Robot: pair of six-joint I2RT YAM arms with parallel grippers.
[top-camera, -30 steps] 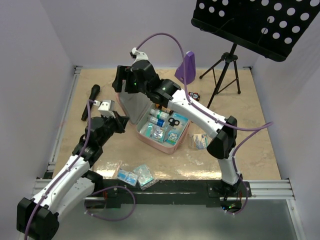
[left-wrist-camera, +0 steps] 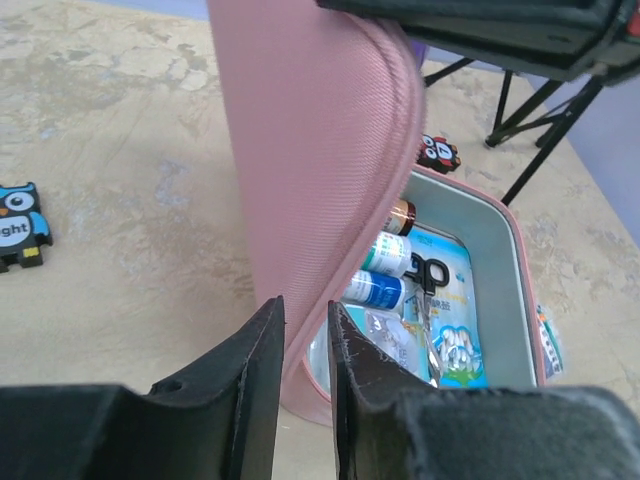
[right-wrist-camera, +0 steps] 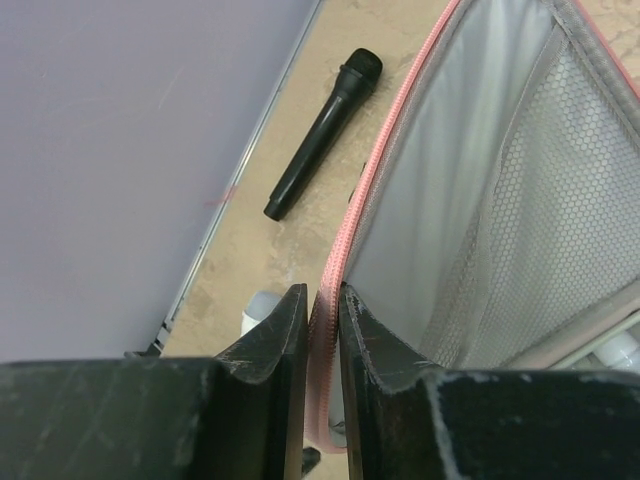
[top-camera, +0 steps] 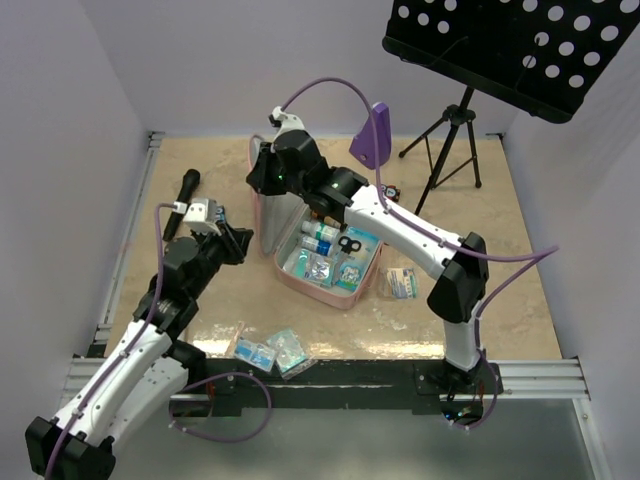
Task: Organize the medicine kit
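Note:
The pink medicine kit [top-camera: 320, 292] holds bottles, scissors [left-wrist-camera: 426, 280] and packets in its base. My right gripper [top-camera: 262, 170] is shut on the edge of the raised lid [right-wrist-camera: 530, 200], whose grey mesh inside faces the right wrist view. In the left wrist view the lid's pink back [left-wrist-camera: 300, 150] stands upright. My left gripper [top-camera: 236, 240] is at the lid's left, low beside the kit; its two fingers [left-wrist-camera: 255, 390] appear close together with a narrow gap, nothing clearly between them.
Packets [top-camera: 256, 352] lie at the front, a bag [top-camera: 400, 282] at the kit's right. A black microphone [top-camera: 182, 200] lies at the left. A music stand [top-camera: 455, 120] and purple object [top-camera: 372, 135] stand behind.
My right gripper has moved right with the lid, which now stands more upright. My left arm has shifted slightly left.

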